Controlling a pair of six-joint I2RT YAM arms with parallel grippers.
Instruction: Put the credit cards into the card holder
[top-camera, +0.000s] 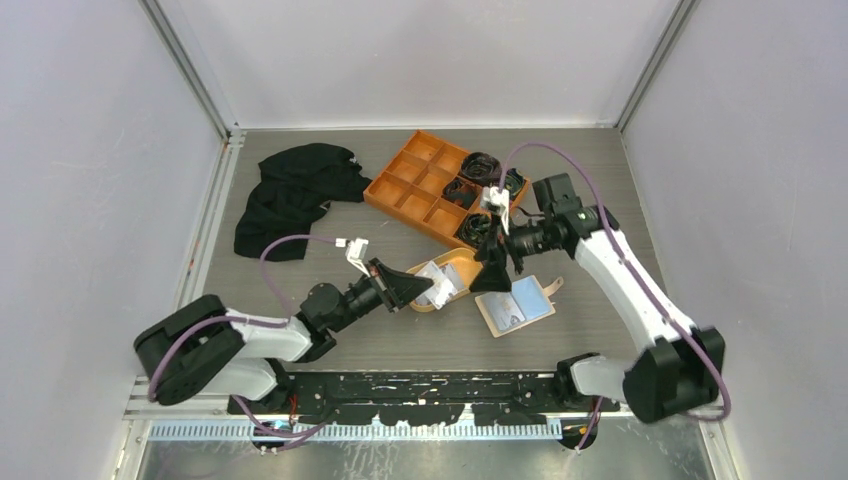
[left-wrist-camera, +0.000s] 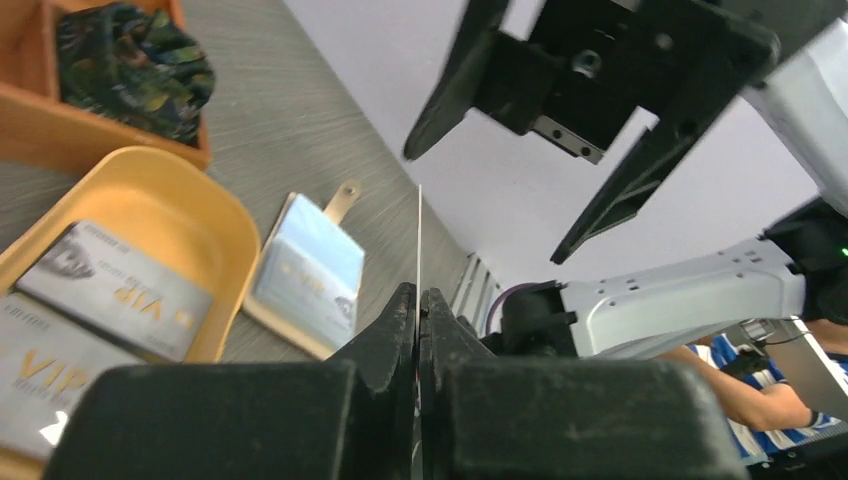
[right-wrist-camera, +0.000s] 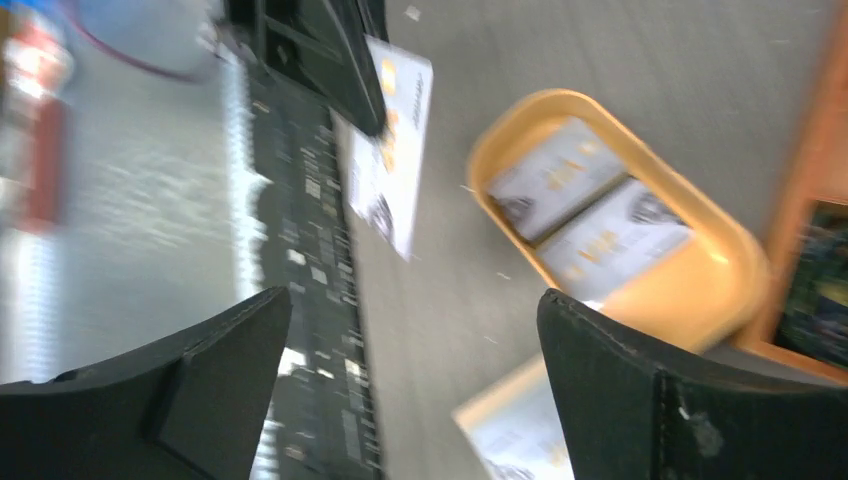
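Note:
My left gripper is shut on a card (right-wrist-camera: 390, 170), seen edge-on in the left wrist view and face-on in the right wrist view. It is beside the yellow tray (top-camera: 463, 260), which holds cards (left-wrist-camera: 125, 287) marked VIP. My right gripper is open, nothing between its fingers, to the right of the left gripper and above the table near the tray. The card holder (top-camera: 516, 306), a beige booklet with clear sleeves and a strap, lies open to the right of the tray.
An orange compartment box (top-camera: 410, 178) with dark coiled items stands behind the tray. A black cloth (top-camera: 295, 195) lies at the back left. The front middle of the table is bare. The right wrist view is blurred.

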